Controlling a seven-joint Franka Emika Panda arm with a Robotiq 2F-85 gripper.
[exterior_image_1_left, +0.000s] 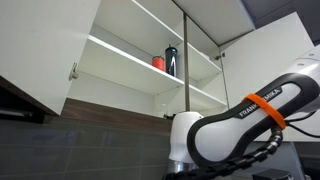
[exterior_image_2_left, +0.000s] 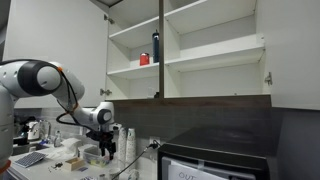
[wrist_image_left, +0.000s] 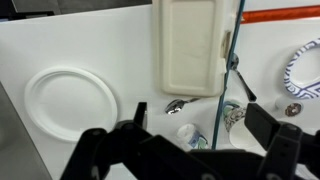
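My gripper is open above a white tabletop, its dark fingers spread wide with nothing held between them. Under it in the wrist view lie a metal spoon (wrist_image_left: 178, 106) and a small white round item (wrist_image_left: 188, 132). A pale rectangular tray (wrist_image_left: 192, 48) is at the top middle, and a white plate (wrist_image_left: 71, 104) lies to the left. In exterior view 2, the gripper (exterior_image_2_left: 103, 150) hangs low over the cluttered counter at the left; its fingertips are too small there to make out.
Stacked cups (exterior_image_2_left: 121, 143) stand right of the arm, and farther right is a dark appliance (exterior_image_2_left: 215, 150) with a paper sign. A patterned plate (wrist_image_left: 303, 72) lies at the right. The open cabinet above holds a red container (exterior_image_1_left: 158, 63) and a dark bottle (exterior_image_1_left: 171, 61).
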